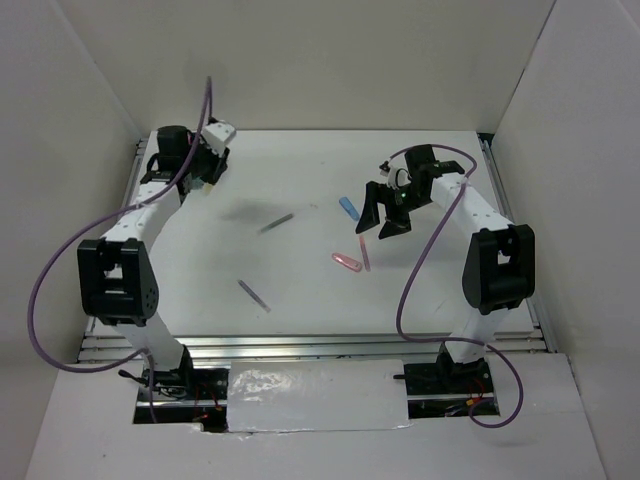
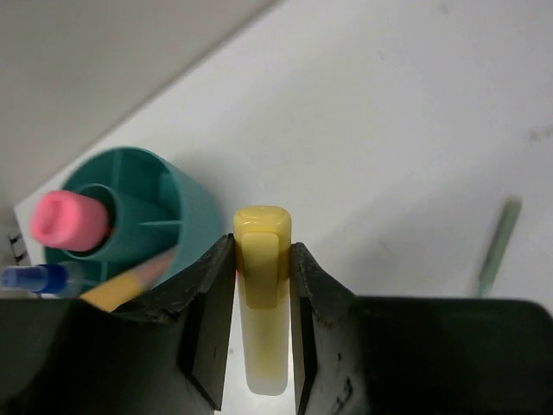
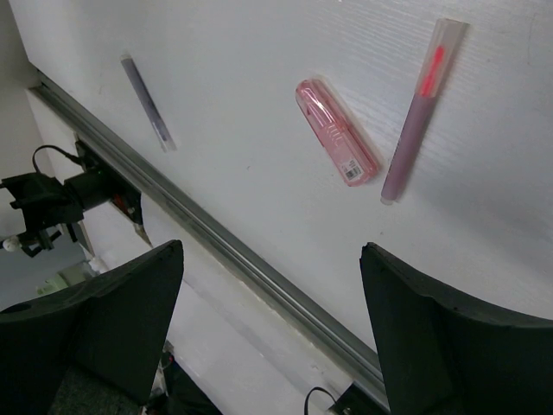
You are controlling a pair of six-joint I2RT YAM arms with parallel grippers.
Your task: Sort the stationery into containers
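My left gripper is shut on a yellow marker (image 2: pixel 266 346), held just beside a teal divided container (image 2: pixel 194 212) holding pink, blue and orange items; in the top view the arm mostly hides it. My right gripper (image 1: pixel 383 215) is open above the table's right half, nothing between its fingers. Below it lie a pink pen (image 3: pixel 409 143) and a pink packaged item (image 3: pixel 337 131). A dark pen (image 1: pixel 252 294) lies at front left, a grey-green pen (image 1: pixel 276 222) near the middle, a blue item (image 1: pixel 348 207) at the centre right.
The white table (image 1: pixel 300 300) has a metal rail along its front edge and walls at back and sides. Much of the surface between the loose items is clear.
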